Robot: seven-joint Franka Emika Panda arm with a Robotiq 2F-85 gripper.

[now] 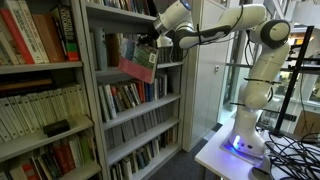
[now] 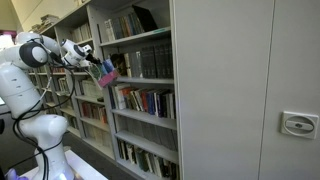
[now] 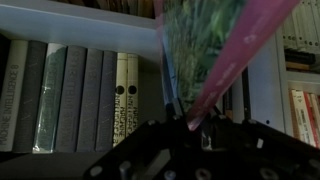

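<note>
A thin book with pink edges and a greenish picture on its cover [image 1: 139,60] hangs tilted in front of the tall bookcase. My gripper is shut on one end of this book [image 3: 212,45], which fills the upper right of the wrist view. Its pink side also shows in exterior view 2, below the end of the arm. Behind it, in the wrist view, a shelf holds upright grey books [image 3: 72,98] and two cream-coloured ones [image 3: 126,97]. Right of these, a dark gap is partly covered by the book and gripper.
Several shelves of books [image 2: 140,101] continue below the held book, with an upright divider [image 3: 265,85] close by on its right in the wrist view. A white table [image 1: 222,158] surrounds the arm's base.
</note>
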